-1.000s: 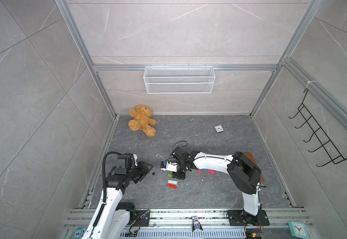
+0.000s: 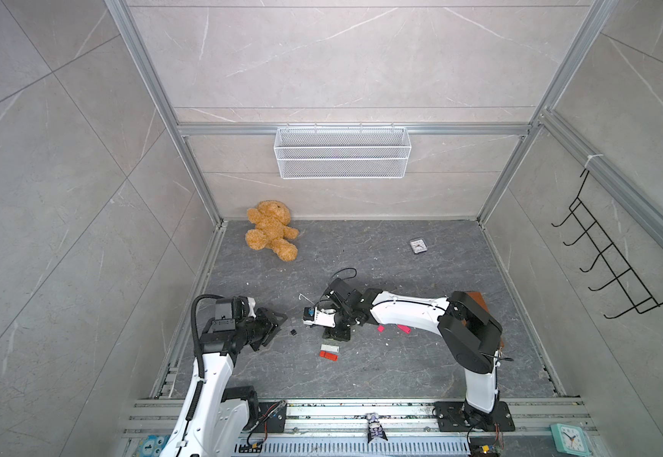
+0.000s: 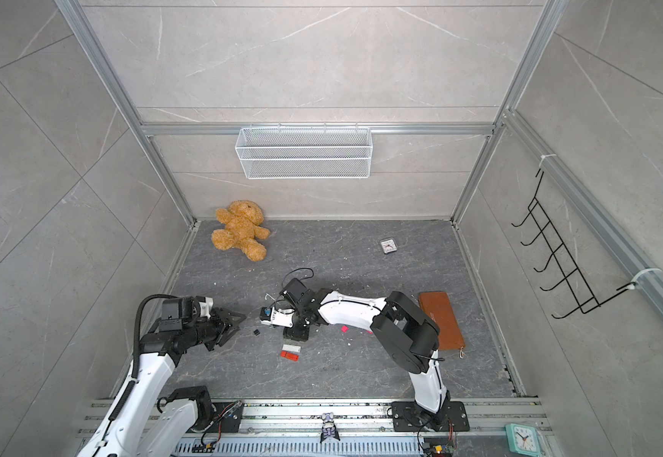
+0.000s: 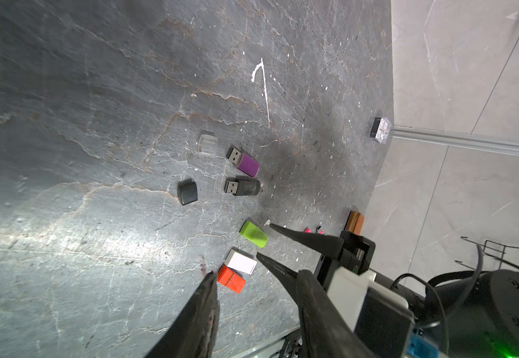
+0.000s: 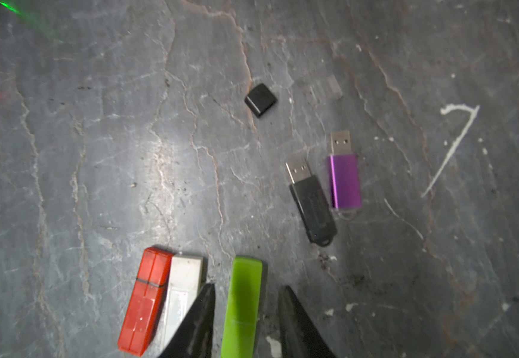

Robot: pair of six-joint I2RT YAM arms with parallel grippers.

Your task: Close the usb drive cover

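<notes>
In the right wrist view a black USB drive point(image 5: 313, 208) and a purple USB drive point(image 5: 344, 179) lie side by side, metal plugs bare. A loose black cap point(image 5: 260, 99) and a clear cap point(image 5: 326, 89) lie beyond them. Green point(image 5: 244, 304), white point(image 5: 182, 292) and red point(image 5: 146, 298) drives are lined up nearby, plugs covered. My right gripper is open over the green drive, which shows between its fingers without visible contact. My left gripper stands open and empty, away from the drives, on the left side of the table.
A teddy bear point(image 2: 272, 230) lies at the back left, a small white clock point(image 2: 418, 246) at the back right. A brown case point(image 3: 441, 320) rests on the right side. Much of the tabletop behind the drives is free.
My right gripper has shifted slightly left, now hiding the green drive in the top left view. My left gripper has drawn slightly left. The drives visible there have not moved.
</notes>
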